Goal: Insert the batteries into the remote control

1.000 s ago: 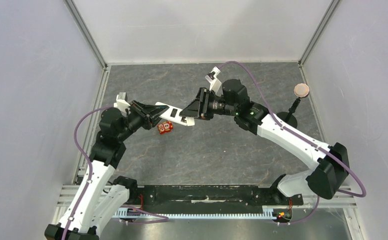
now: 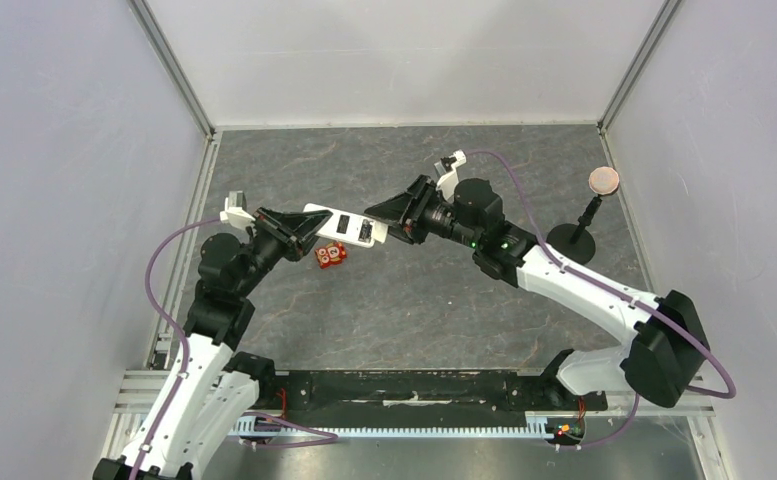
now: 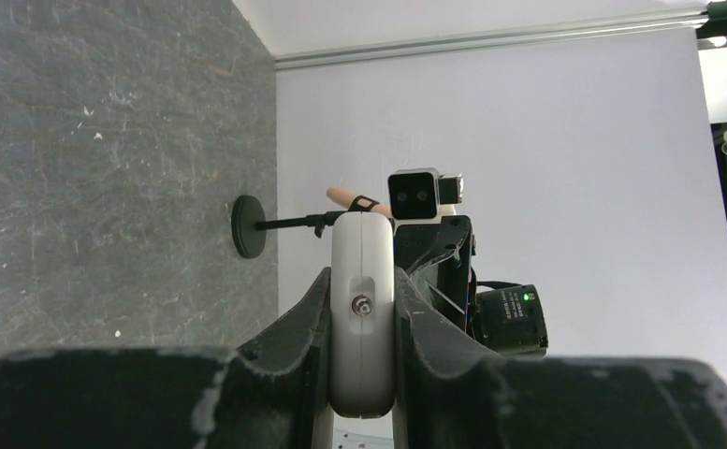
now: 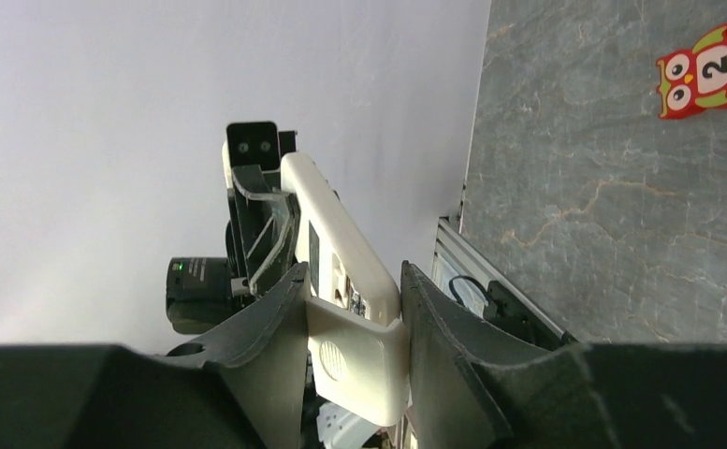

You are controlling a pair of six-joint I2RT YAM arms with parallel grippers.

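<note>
A white remote control [image 2: 349, 226] is held in the air between both arms. My left gripper [image 2: 319, 222] is shut on one end of it; in the left wrist view that end [image 3: 362, 309] stands between the black fingers, with a small screw showing. At the other end my right gripper [image 2: 376, 214] has its fingers beside a pale end piece [image 4: 355, 360], part open around it; whether it grips it cannot be told. The battery compartment shows dark openings in the top view; its contents are too small to tell.
A red owl-shaped block [image 2: 331, 254], marked 2 in the right wrist view, lies on the grey floor [image 2: 434, 310] below the remote. A black stand [image 2: 571, 240] with a round pale top is at the right. Walls border both sides.
The right arm has shifted slightly down and a little right in the top view. The left gripper and remote have moved slightly left.
</note>
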